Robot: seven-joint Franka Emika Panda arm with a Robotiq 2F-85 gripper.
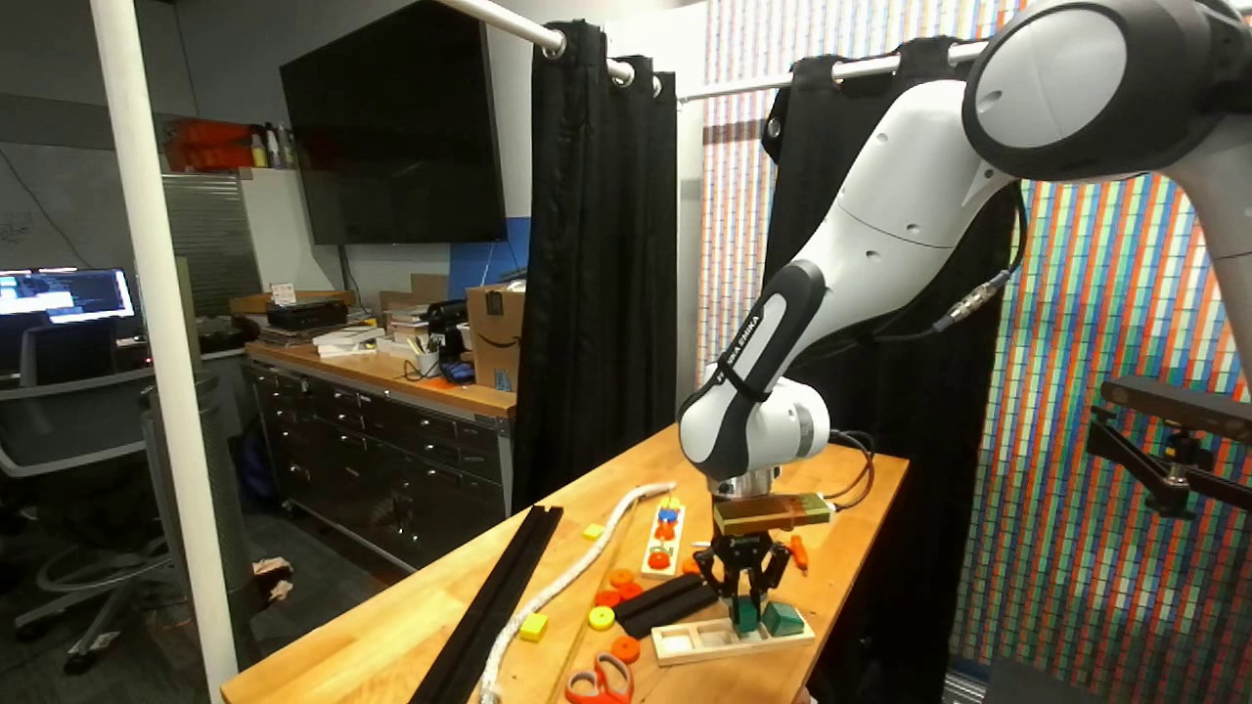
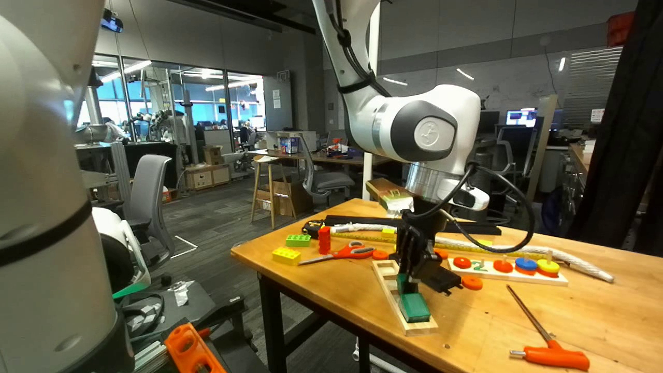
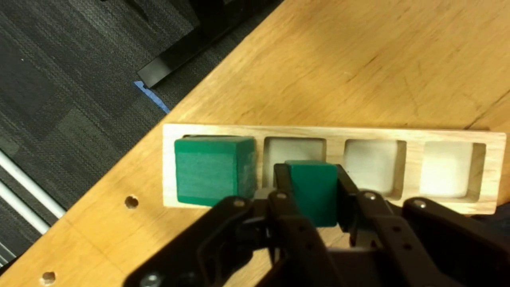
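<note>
In the wrist view a pale wooden tray [image 3: 334,133] with a row of square recesses lies near the table edge. One green block [image 3: 206,170] fills its left end recess, looking slightly raised. My gripper is shut on a second green block [image 3: 314,193], which overlaps the near side of the tray around the second recess [image 3: 294,149]. Two recesses to the right stand empty. From exterior view 1 the held block [image 1: 745,614] appears low over the tray, beside the seated one [image 1: 782,618]. Whether it touches the tray cannot be told.
Black foam strips [image 1: 666,604], orange rings [image 1: 625,647] and scissors [image 1: 601,681] lie close to the tray. A peg board with coloured rings [image 2: 506,271] sits farther back, and an orange-handled tool [image 2: 555,357] lies on the table. Bare wood shows on the tray's edge side.
</note>
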